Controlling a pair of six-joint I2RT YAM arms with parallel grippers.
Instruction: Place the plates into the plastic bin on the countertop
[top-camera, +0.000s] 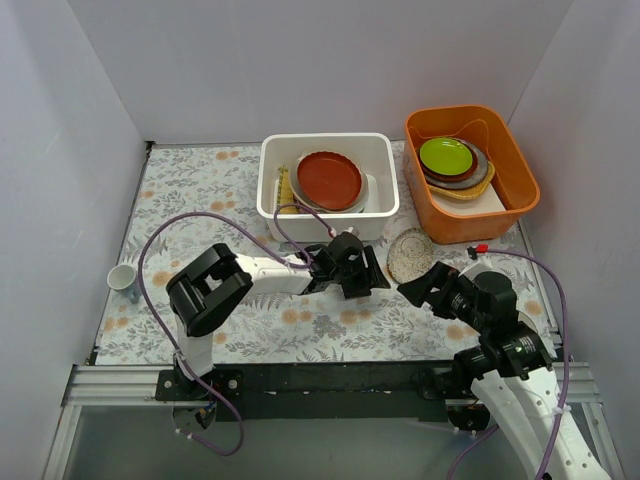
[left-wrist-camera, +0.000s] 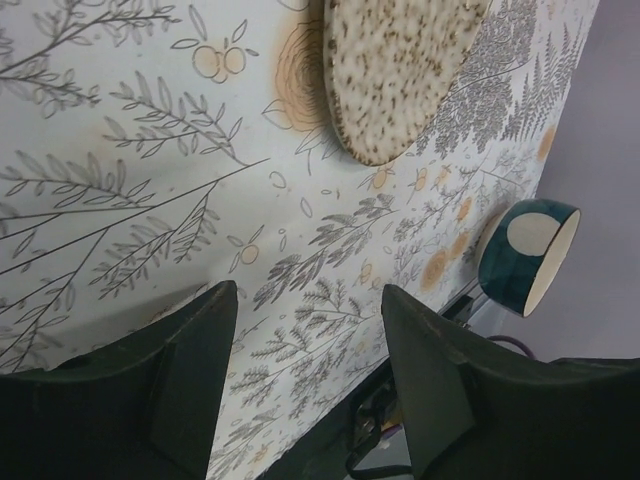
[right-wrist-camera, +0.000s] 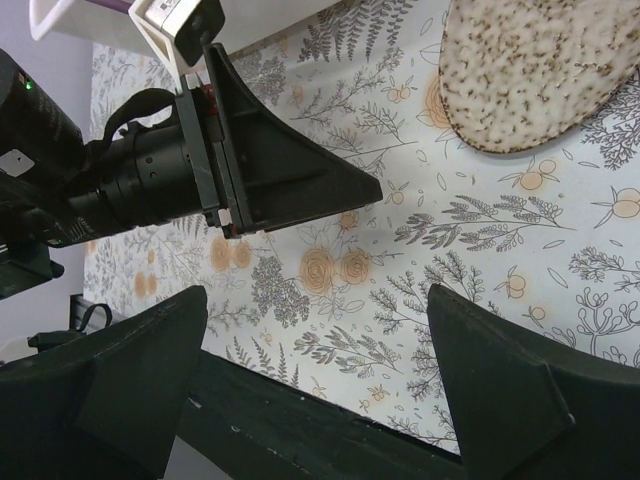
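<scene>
A speckled, cream-coloured plate (top-camera: 410, 255) lies flat on the countertop, its near edge showing in the left wrist view and its left part in the right wrist view. Left of it, low over the counter, hangs my left gripper (top-camera: 386, 280); a gap with nothing in it parts its fingers (left-wrist-camera: 215, 330). My right gripper (top-camera: 408, 292) is open and empty, just on the near side of the plate. A white plastic bin (top-camera: 384, 158) stands behind, with a red-brown plate (top-camera: 330, 181) on top of a grey one inside.
An orange bin (top-camera: 470, 225) at the back right holds a green plate (top-camera: 446, 156) above others. One blue-grey mug (top-camera: 123, 279) is at the left edge; a teal cup (left-wrist-camera: 525, 255) shows at the right. Open counter lies front and left.
</scene>
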